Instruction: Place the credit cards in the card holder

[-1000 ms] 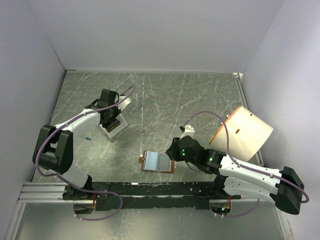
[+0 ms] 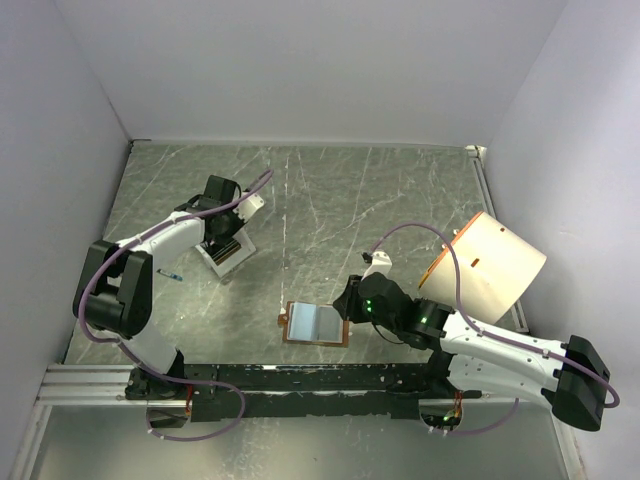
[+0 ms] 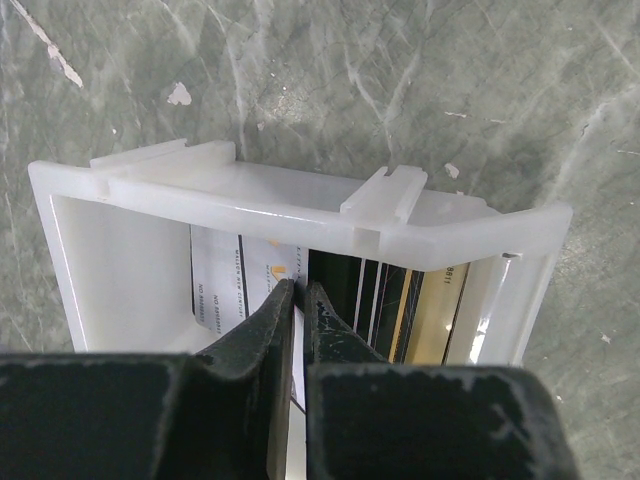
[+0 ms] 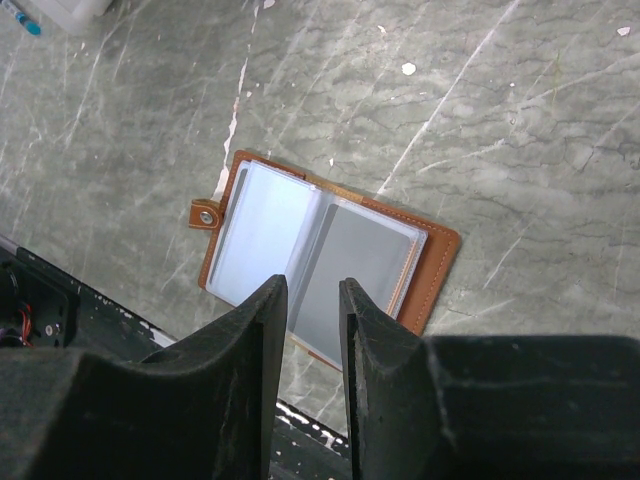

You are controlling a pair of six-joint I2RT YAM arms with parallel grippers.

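In the left wrist view, a white box (image 3: 250, 213) holds several cards on edge: white cards (image 3: 215, 275) on the left, dark ones (image 3: 335, 278) and a gold one (image 3: 437, 312) on the right. My left gripper reaches into the box, its fingers closed on the upright edge of a white card; its lower part is hidden. The brown card holder (image 4: 442, 262) lies spread open with clear sleeves, a snap tab on its left. Above and beside it, my right gripper is part open with nothing between its fingers.
A white box-like object with orange edges (image 2: 487, 265) leans at the right side of the table. A small blue item (image 2: 170, 275) lies left of the card box. The marble tabletop (image 2: 330, 200) is bare across the middle and back.
My left arm has shifted slightly to the right and its gripper a little lower at the box. The right arm has barely moved; card box and holder stay put.
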